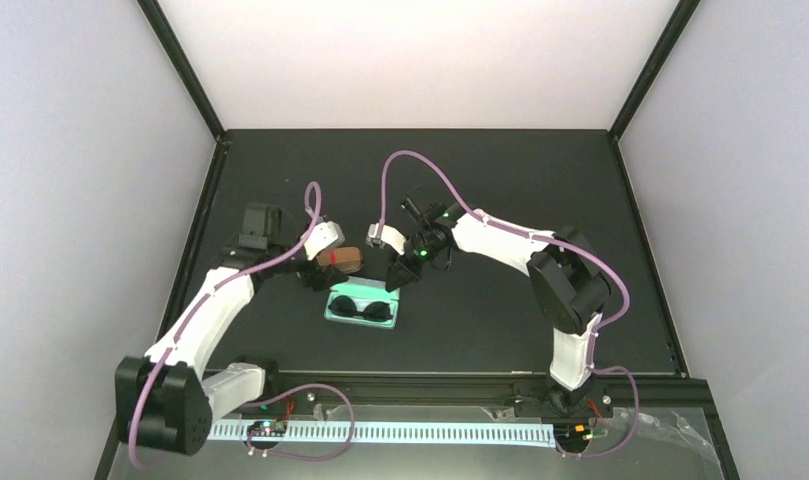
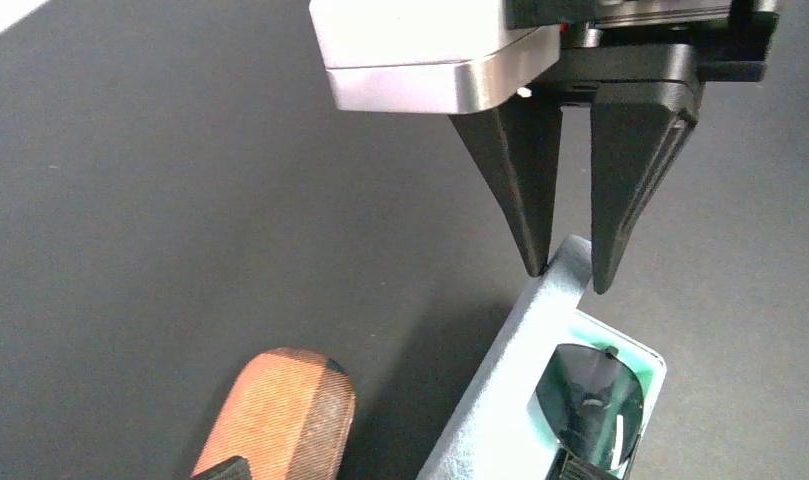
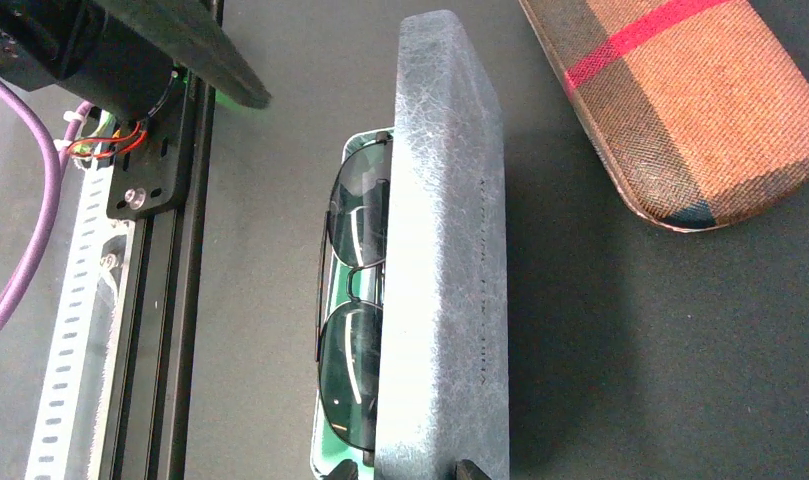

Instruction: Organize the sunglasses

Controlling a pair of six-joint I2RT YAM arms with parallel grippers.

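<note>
A silver case [image 3: 440, 250] with a mint interior [image 1: 360, 290] lies open at table centre, lid raised, dark sunglasses [image 1: 360, 308] inside. My left gripper [image 1: 338, 278] is at the case's upper left; in the right wrist view one of its fingers shows beside the case. My right gripper [image 1: 390, 284] is at the lid's right end; in the left wrist view its two fingers are parted over the lid's end. The fingertips at the bottom of both wrist views are mostly cropped, so what lies between them is unclear.
A brown plaid pouch [image 1: 340, 260] with a red stripe lies just behind the case. The dark table [image 1: 460, 330] is clear at the back and front right. The frame rail and cables run along the front edge.
</note>
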